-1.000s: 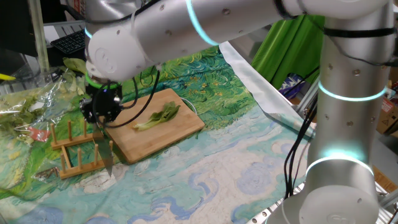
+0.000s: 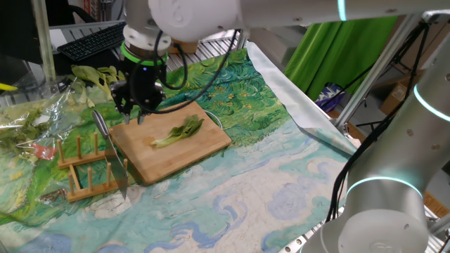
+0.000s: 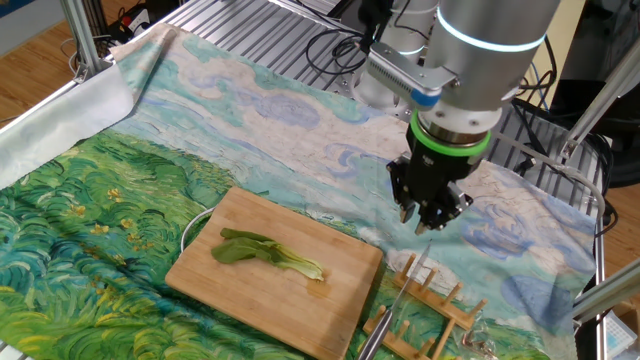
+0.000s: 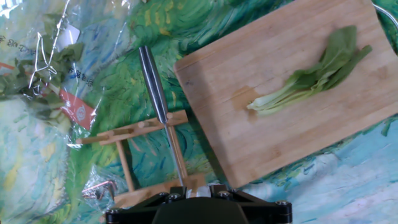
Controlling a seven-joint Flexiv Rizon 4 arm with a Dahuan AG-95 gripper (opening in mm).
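A knife with a metal handle [image 4: 152, 84] stands in the wooden rack [image 4: 146, 127], its blade [image 2: 119, 172] down among the pegs. Right beside the rack lies the cutting board [image 2: 156, 167], with a leafy green vegetable [image 4: 311, 81] flat on it. My gripper [image 3: 413, 221] hangs in the air, clear of the knife and the board. Its two fingertips stand apart with nothing seen between them, so it looks open. In the wrist view only the dark gripper body and finger ends show at the bottom edge, over the near end of the rack.
Clear plastic bags with greens [image 4: 46, 74] lie left of the rack in the wrist view. A small wrapped item [image 4: 102, 190] is by the rack's corner. The painted cloth [image 2: 281, 190] is bare in front of the board. A keyboard [image 2: 90, 43] sits behind.
My gripper has moved up and to the right in exterior view 1, away from the knife handle and rack. The knife, rack, board and vegetable stay where they were.
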